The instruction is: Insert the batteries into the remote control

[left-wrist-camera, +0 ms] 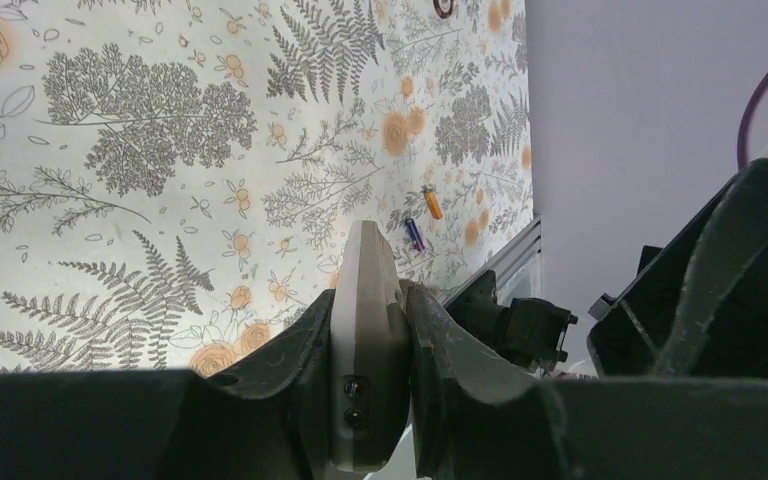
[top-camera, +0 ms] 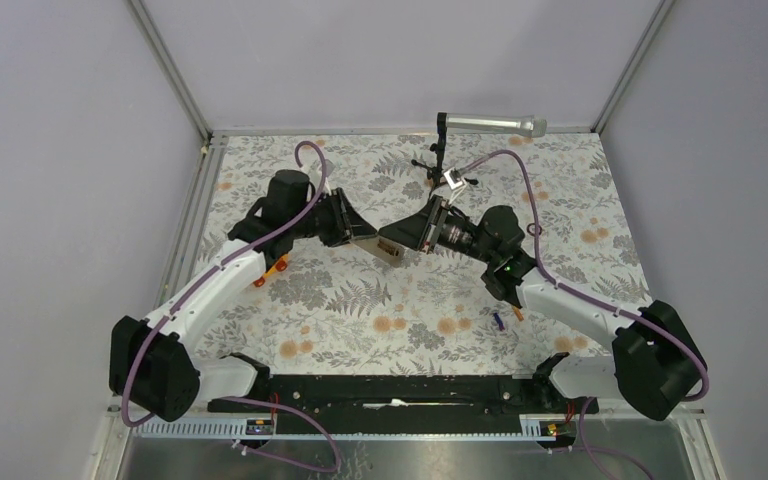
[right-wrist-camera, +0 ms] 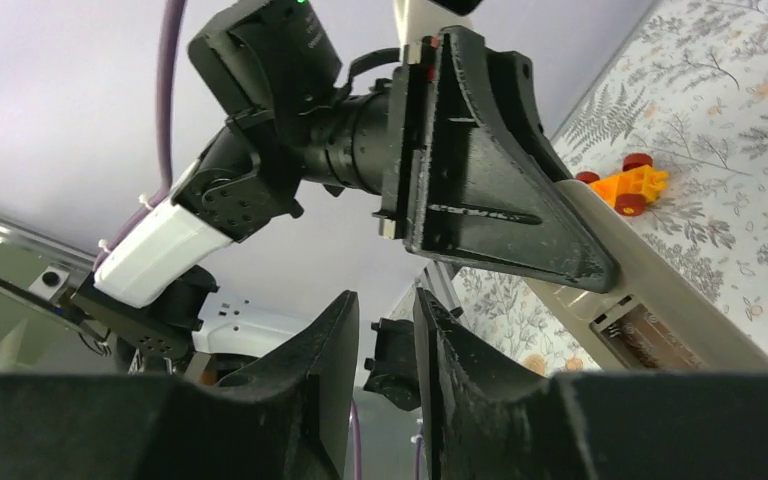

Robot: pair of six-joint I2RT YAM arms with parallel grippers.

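Observation:
The pale remote [top-camera: 385, 250] is held up over the table by my left gripper [top-camera: 358, 230], shut on it; in the right wrist view the remote [right-wrist-camera: 670, 290] shows its battery compartment uncovered. My right gripper [top-camera: 400, 228] is beside the remote's right part; its fingertips [right-wrist-camera: 430, 320] look close together, and what is between them cannot be made out. In the left wrist view the remote [left-wrist-camera: 368, 340] points away from the camera. Two batteries, a blue one [left-wrist-camera: 414, 234] and an orange one [left-wrist-camera: 433, 203], lie on the table at the front right.
An orange toy car [top-camera: 278, 268] sits at the left, partly under the left arm. A silver lamp on a black stand [top-camera: 490, 124] stands at the back, with a dark ring [top-camera: 534, 229] at the right. The front middle of the table is clear.

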